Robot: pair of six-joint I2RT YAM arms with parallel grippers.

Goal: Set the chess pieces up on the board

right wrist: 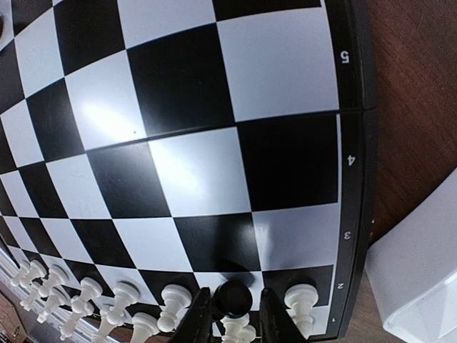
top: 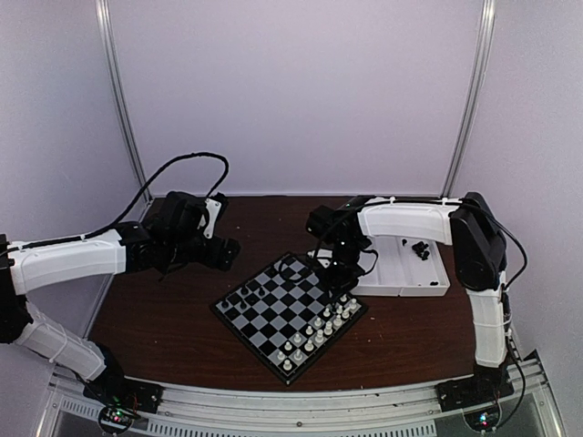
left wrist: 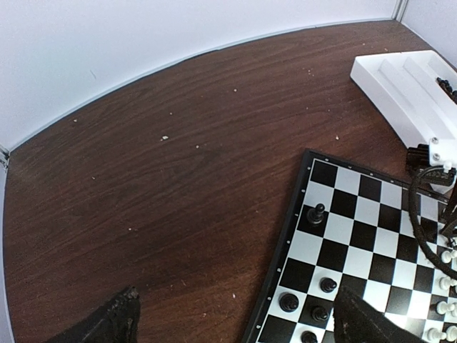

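The chessboard point(top: 278, 309) lies in the table's middle, with several white pieces along one side and several black pieces such as point(left wrist: 316, 214) on the other. My right gripper is low over the white rows, open around a dark round piece point(right wrist: 233, 294) among white pieces like the one point(right wrist: 300, 306) beside it; whether the fingers touch it is unclear. My left gripper point(top: 224, 253) hangs left of the board, open and empty, its fingers at the lower edge of the left wrist view.
A white tray point(top: 401, 278) with a cluster of black pieces point(top: 421, 251) stands at the back right, beside the board. The table point(left wrist: 164, 214) left of and behind the board is clear.
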